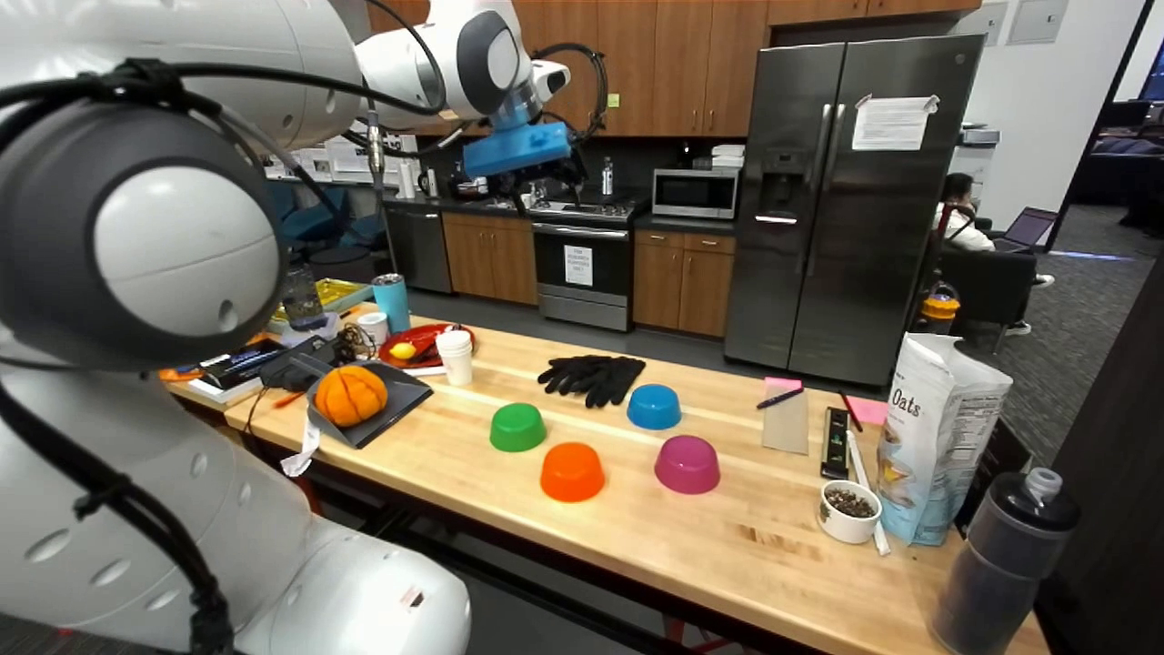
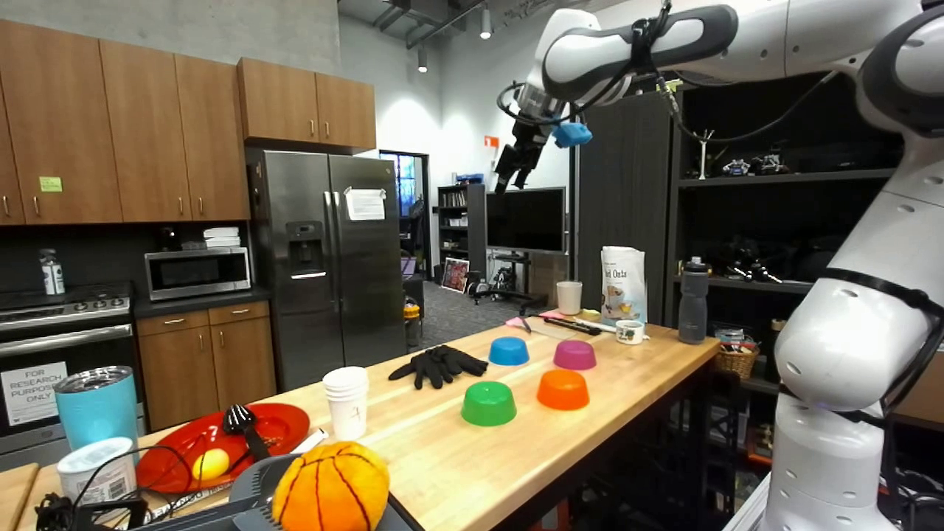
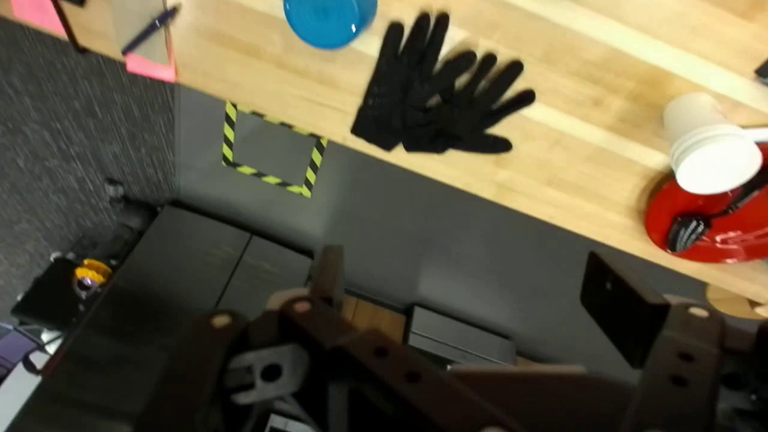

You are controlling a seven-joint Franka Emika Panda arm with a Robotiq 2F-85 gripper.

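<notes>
High above the far side of the table, my gripper is open, its fingers wide apart with part of the table, floor and cabinets seen beyond them. In exterior view 2 the gripper (image 2: 511, 186) angles down, well clear of everything on the table. Four small bowls lie upside down below: green (image 1: 517, 427), orange (image 1: 572, 471), blue (image 1: 654, 408) and magenta (image 1: 687, 464). A pair of black gloves (image 3: 439, 97) lies flat beside the blue bowl (image 3: 329, 18). The other bowls are outside the wrist view.
Left on the table (image 1: 764, 546) are stacked white cups (image 1: 455, 357), a red plate (image 2: 287, 425) and a dustpan (image 1: 404, 406) holding an orange plush ball (image 1: 350, 395). An oats bag (image 1: 936, 442), a cup of dark bits (image 1: 847, 513) and a bottle (image 1: 1004, 568) stand right.
</notes>
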